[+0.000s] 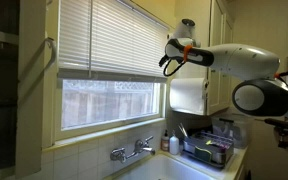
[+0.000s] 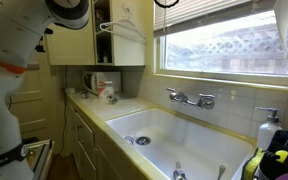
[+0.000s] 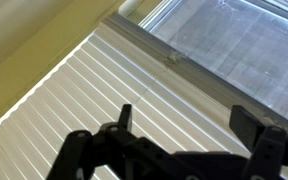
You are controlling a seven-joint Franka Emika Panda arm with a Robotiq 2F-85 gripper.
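Note:
My gripper shows at the bottom of the wrist view, its two dark fingers wide apart with nothing visible between them. Behind it are the slats of a white window blind [image 3: 79, 105] and the blind's bottom rail [image 3: 199, 75], tilted across the view. In exterior view 1 the arm [image 1: 224, 58] reaches in from the right, high up, with the gripper end in front of the blind [image 1: 109, 38]. The blind is lowered over the upper part of the window [image 1: 102, 102]; whether the gripper touches it cannot be told.
Below the window are a wall faucet [image 2: 191, 99] and a white sink [image 2: 184, 140]. A dish rack [image 1: 206, 150] and soap bottles [image 1: 174, 144] stand right of the sink. White hangers [image 2: 122, 28] hang by the cabinet. Left of the sink, the counter [image 2: 109, 106] has some clear room.

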